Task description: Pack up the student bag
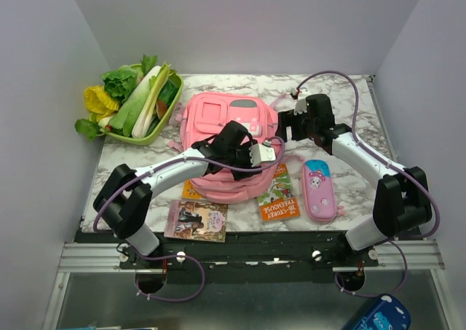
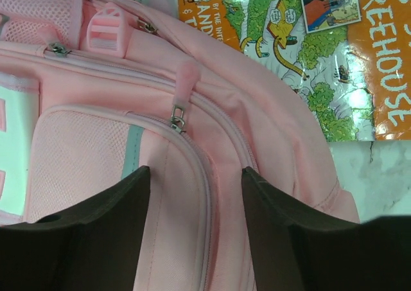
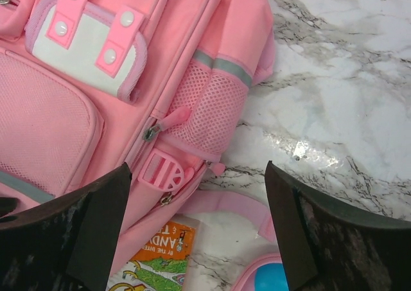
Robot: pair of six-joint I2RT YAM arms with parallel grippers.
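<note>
A pink backpack lies flat on the marble table with its front pockets up. Over its lower right part hovers my left gripper, open and empty. In the left wrist view a zipper pull lies on the bag ahead of the fingers. My right gripper stands open to the right of the bag, nothing between its fingers; a side zipper pull and a buckle show ahead. Partly under the bag's right edge is an orange and green book. A pink pencil case lies right of it.
Near the front edge lies another book, and an orange item peeks out from under the bag. A green basket of vegetables stands at the back left. The table's back right is clear.
</note>
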